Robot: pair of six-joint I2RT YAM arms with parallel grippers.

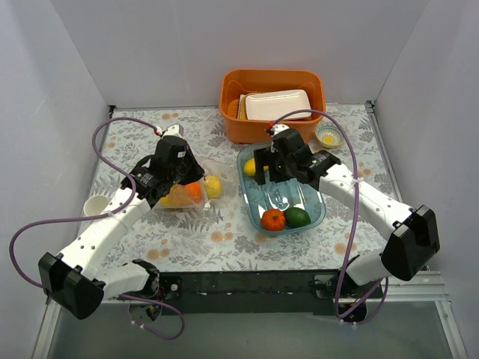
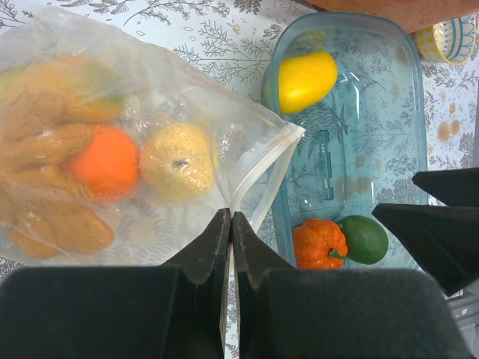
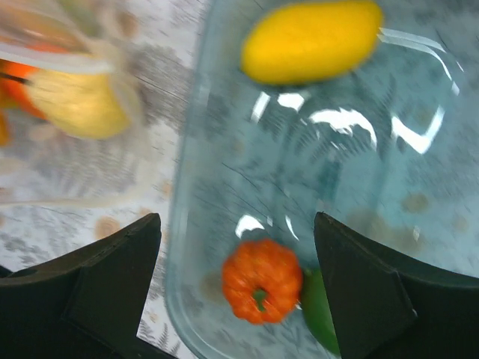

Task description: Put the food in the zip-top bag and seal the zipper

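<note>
The clear zip top bag [image 2: 67, 34] lies on its side with an orange fruit [image 2: 107, 163], a round yellow fruit [image 2: 179, 161], a yellow-green fruit [image 2: 75, 88] and brown knobbly food [image 2: 60, 224] inside. My left gripper is shut at the bag's mouth, its fingertips pinching the thin plastic edge. Over the blue-tinted container [image 3: 183, 187], my right gripper stands open and empty. That container holds a yellow fruit [image 3: 313, 41], an orange-red pumpkin-like vegetable [image 3: 262, 280] and a green fruit [image 3: 318, 310].
An orange bin [image 1: 239, 133] with a white tray [image 1: 278, 105] in it stands at the back. A small patterned bowl [image 1: 329, 135] sits to the right, a white cup [image 1: 96, 206] at far left. The front of the table is clear.
</note>
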